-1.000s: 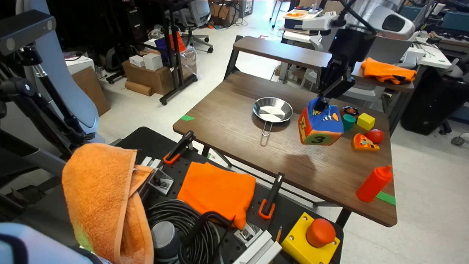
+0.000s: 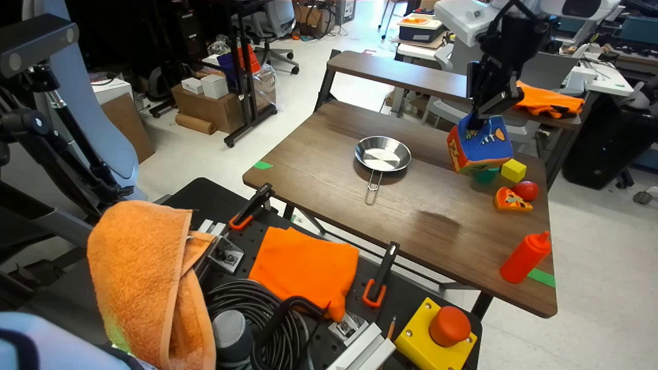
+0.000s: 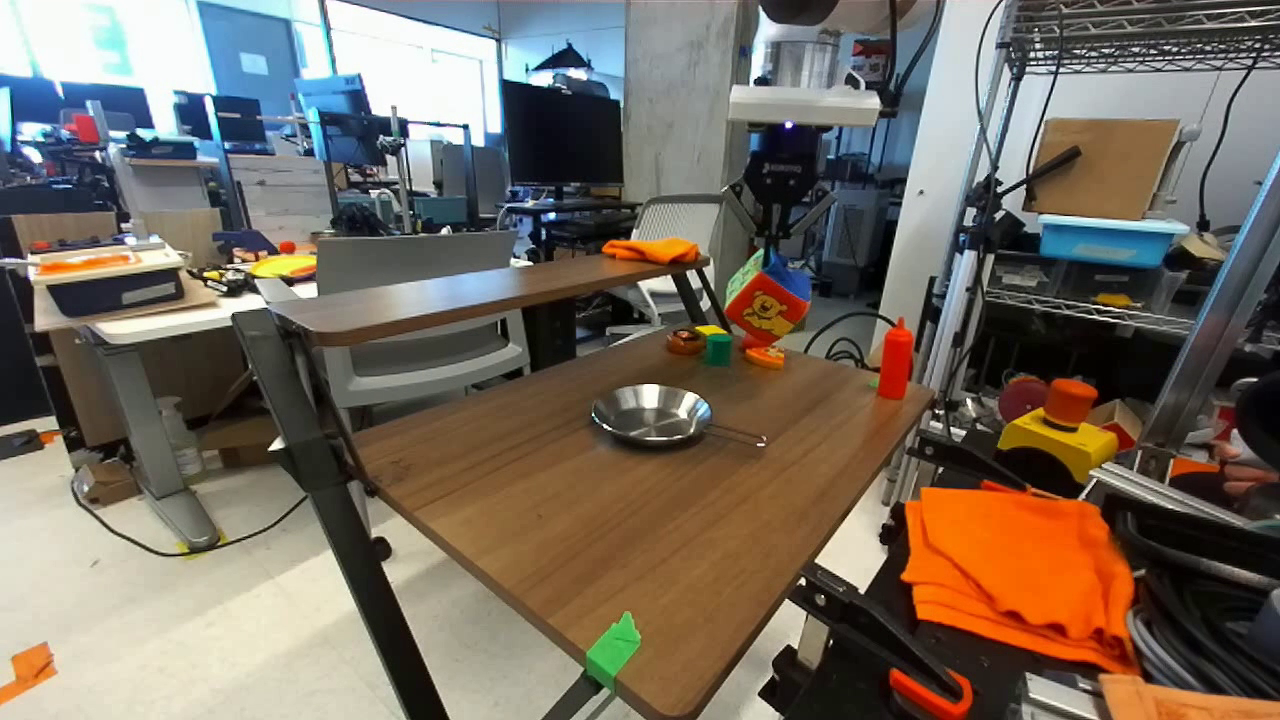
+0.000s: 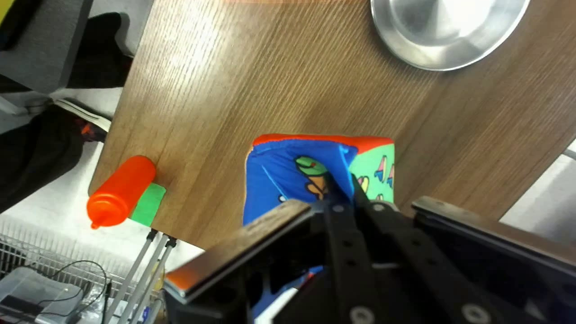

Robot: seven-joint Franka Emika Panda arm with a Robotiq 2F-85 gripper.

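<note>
A soft fabric cube (image 2: 486,148) with blue, red and green pictured faces hangs tilted in the air above the table's far right part. My gripper is shut on a pinched fold of its blue top face, seen close in the wrist view. In exterior view 2 the same cube (image 3: 768,302) shows a bear picture and hangs below the gripper (image 3: 774,246). Its underside is hidden.
A steel pan (image 2: 383,154) sits mid-table. Under and beside the cube are a green cup (image 3: 717,349), a yellow block (image 2: 513,170), a red tomato (image 2: 526,190) and a pizza slice (image 2: 512,200). A red bottle (image 2: 525,257) stands near the right corner. The raised shelf (image 2: 401,73) runs behind.
The cube, held in my gripper, has moved up and to the right in exterior view 1, away from the pan. It now covers part of the green cup. The table items stay put.
</note>
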